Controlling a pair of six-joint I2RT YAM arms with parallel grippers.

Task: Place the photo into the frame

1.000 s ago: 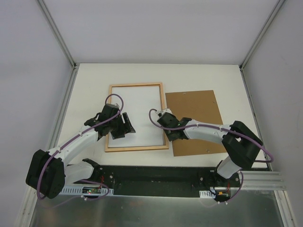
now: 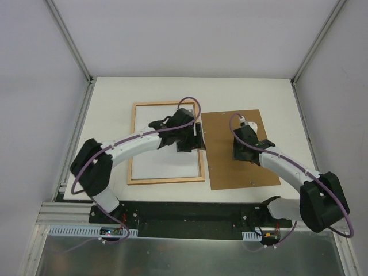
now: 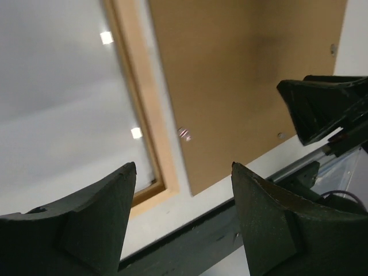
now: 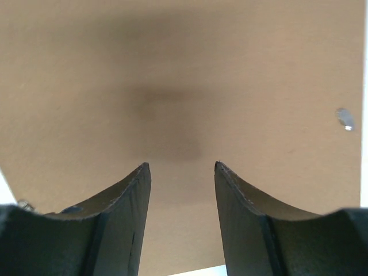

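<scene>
The wooden frame (image 2: 167,181) lies flat on the left of the table, with a white sheet (image 2: 161,164) filling its inside; whether this is the photo I cannot tell. To its right rests a brown board (image 2: 230,178) with small metal clips near its edges. My left gripper is open over the frame's right side and the board's near edge, empty. Above the board, my right gripper has its fingers apart, and only bare brown surface shows between them. In the left wrist view one dark finger (image 3: 313,109) of the right gripper shows over the board.
The white table (image 2: 109,109) is bare behind and left of the frame. A narrow gap separates frame and board. Both arms reach in from the front, their grippers fairly close together.
Both arms have swung right: my left gripper from over the sheet to the frame's right side, my right gripper from the frame's edge to above the board. Frame and board look unmoved.
</scene>
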